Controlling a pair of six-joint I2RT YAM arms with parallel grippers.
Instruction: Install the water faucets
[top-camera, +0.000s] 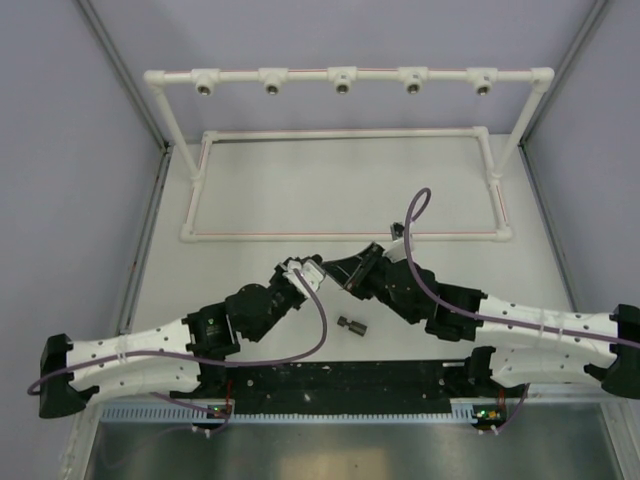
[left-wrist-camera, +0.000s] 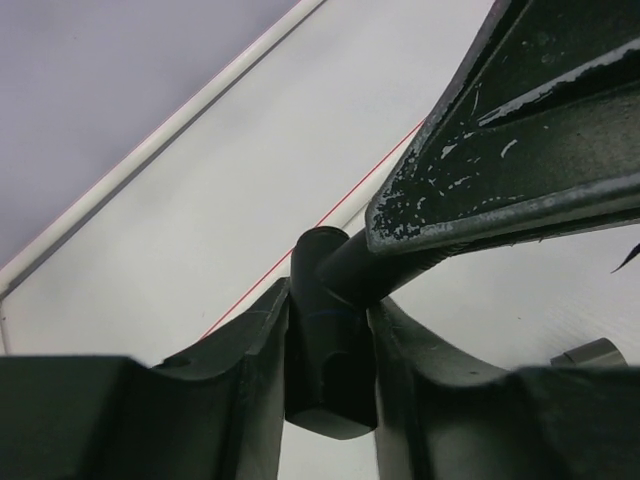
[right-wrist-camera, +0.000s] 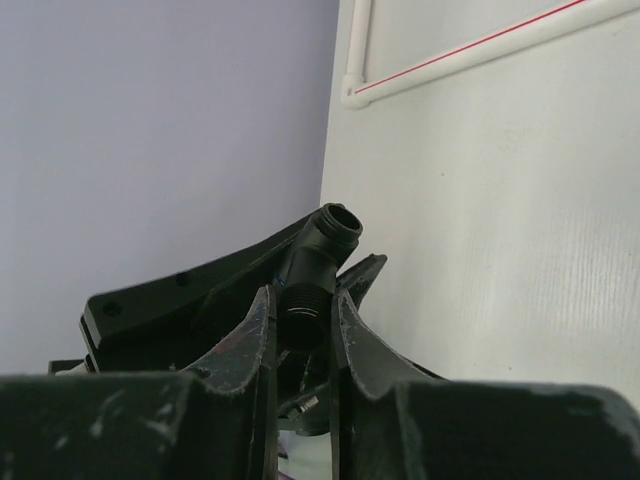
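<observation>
A black faucet (left-wrist-camera: 322, 300) is held up between both grippers, with a round end pointing up and a side stub. My left gripper has its fingers on either side of the faucet body; whether they press on it is unclear. From the upper right, a finger of my right gripper (top-camera: 328, 267) meets the side stub. In the right wrist view, the right fingers are shut on the faucet's threaded end (right-wrist-camera: 305, 308), with the left gripper right behind. Another dark faucet (top-camera: 352, 326) lies on the white table in front of the arms.
At the back stands a white pipe frame (top-camera: 340, 237), its raised top bar (top-camera: 308, 75) carrying several tee outlets (top-camera: 342, 84). White table surface (top-camera: 340, 185) is clear inside the frame's base. Grey walls (top-camera: 50, 200) flank both sides.
</observation>
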